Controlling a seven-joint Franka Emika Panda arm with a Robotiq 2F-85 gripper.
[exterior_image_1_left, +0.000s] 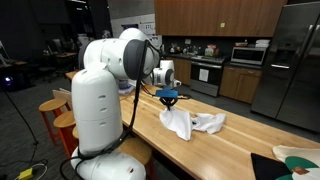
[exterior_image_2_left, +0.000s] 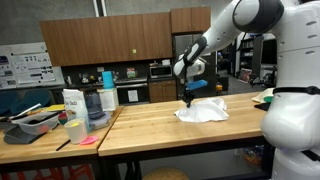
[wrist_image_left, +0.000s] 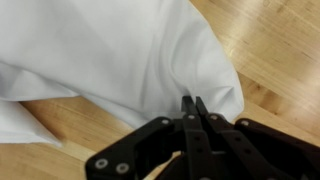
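Note:
A white cloth (exterior_image_1_left: 177, 124) lies rumpled across the wooden table, part of it raised toward my gripper (exterior_image_1_left: 169, 104). In exterior view 2 the same cloth (exterior_image_2_left: 205, 109) spreads to the right of the gripper (exterior_image_2_left: 187, 102). Seen from the wrist, the cloth (wrist_image_left: 120, 50) fills much of the upper left, and its folds run together at the tips of my gripper. The black fingers are closed together on the cloth, with a pinch of it appearing to be between them; the exact contact is hard to see.
Bare wooden table (exterior_image_1_left: 230, 145) lies to the right of the cloth. A dark item (exterior_image_1_left: 268, 167) and a green-and-white tray (exterior_image_1_left: 298, 155) sit at the near right. A kitchen stands behind the table. Stools (exterior_image_1_left: 63, 122) line the left side.

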